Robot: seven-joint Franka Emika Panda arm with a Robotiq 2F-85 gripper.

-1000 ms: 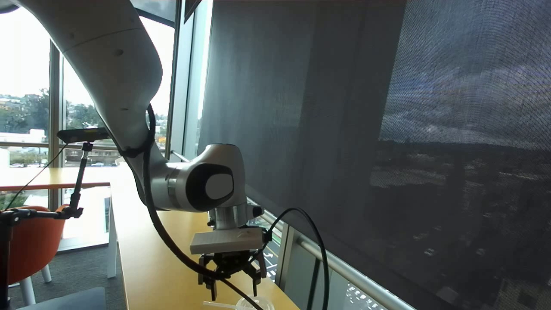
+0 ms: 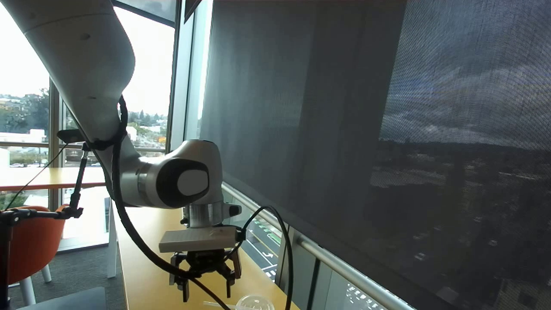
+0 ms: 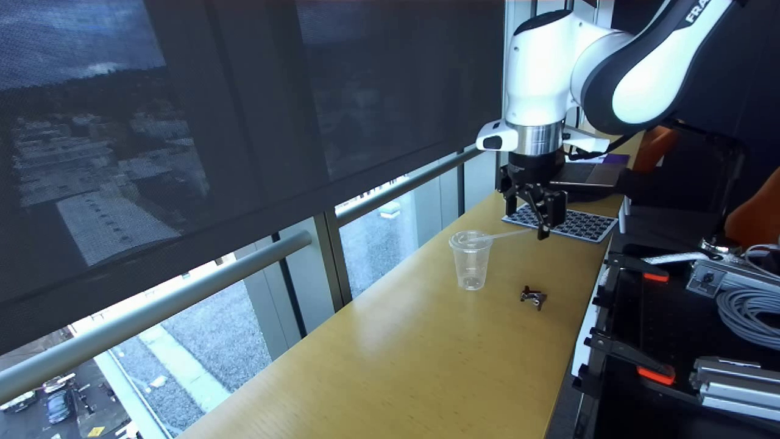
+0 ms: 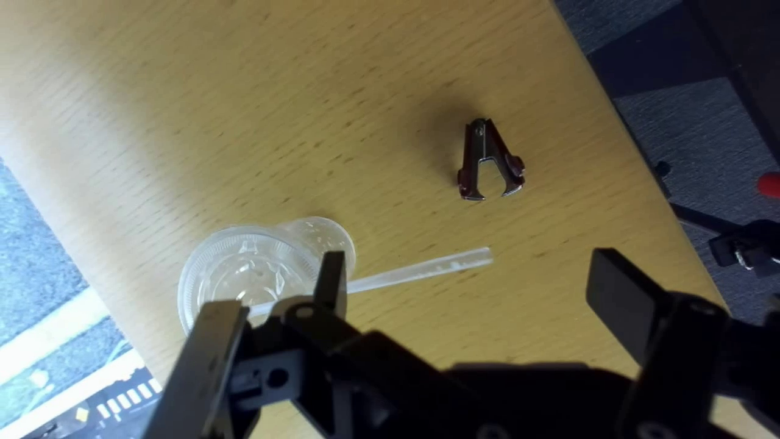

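Observation:
In the wrist view a clear plastic cup [image 4: 217,257] with a lid shows at the left, partly hidden by a finger. A translucent straw [image 4: 428,270] runs from the lid out to the right, between the spread fingers in that view. My gripper is open and empty. Exterior view 2 has the cup [image 3: 470,264] upright on the table, its straw [image 3: 506,235] pointing toward my gripper [image 3: 527,222], which hangs above the tabletop beyond the cup. A dark staple remover [image 4: 480,157] lies apart from both.
A keyboard [image 3: 577,222] and a laptop [image 3: 588,175] are behind the gripper. Along one side of the table [image 3: 409,358] runs a window rail [image 3: 417,183]; opposite, equipment and cables [image 3: 753,314] stand past the edge. The near tabletop is clear.
My arm and gripper have shifted left in exterior view 1, away from above the cup, and the gripper remains open. The cup appears to stay where it was.

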